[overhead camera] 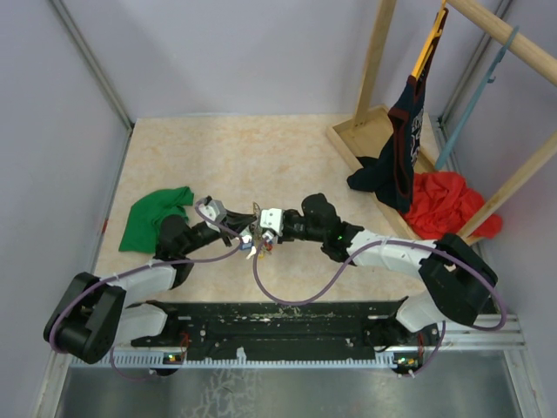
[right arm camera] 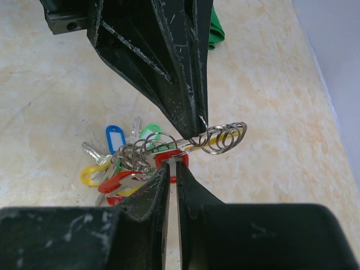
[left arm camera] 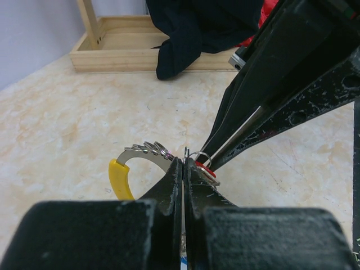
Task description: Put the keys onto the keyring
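Observation:
My two grippers meet at the middle of the table over the keys. In the left wrist view my left gripper is shut at the key rings; a yellow key head (left arm camera: 119,179) hangs beside it. In the right wrist view the bunch of steel rings (right arm camera: 222,138) carries keys with red (right arm camera: 115,183), yellow (right arm camera: 90,175), blue (right arm camera: 115,138) and green (right arm camera: 151,131) heads. My right gripper has its fingertips close together at a red key and rings; whether it grips them is unclear. The left gripper's dark finger touches the rings from above.
A green cloth (overhead camera: 144,222) lies at the left. At the right stand a wooden tray (overhead camera: 352,144) and frame with a dark bag (overhead camera: 392,165) and red cloth (overhead camera: 452,209). The back of the table is clear.

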